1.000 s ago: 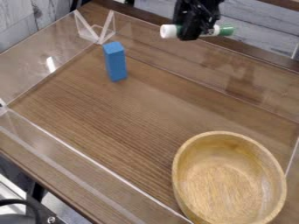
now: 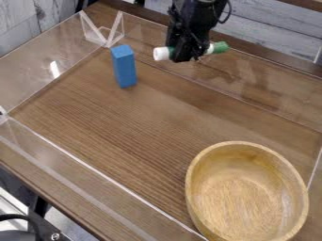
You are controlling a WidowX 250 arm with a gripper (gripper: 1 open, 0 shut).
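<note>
My black gripper (image 2: 184,51) hangs over the back middle of the wooden tabletop, shut on a white and green cylinder, which lies crosswise in it. A blue box (image 2: 123,66) stands upright to the left of the gripper. A round cream bowl (image 2: 247,159) sits at the front right. The fingertips are dark and partly hidden behind the held cylinder.
Clear plastic walls line the left side of the tabletop (image 2: 126,141), with a raised rim along the back. The middle of the table is free.
The gripper has moved down in the view and a little to the left, carrying the white and green cylinder. The blue box and bowl have stayed in place.
</note>
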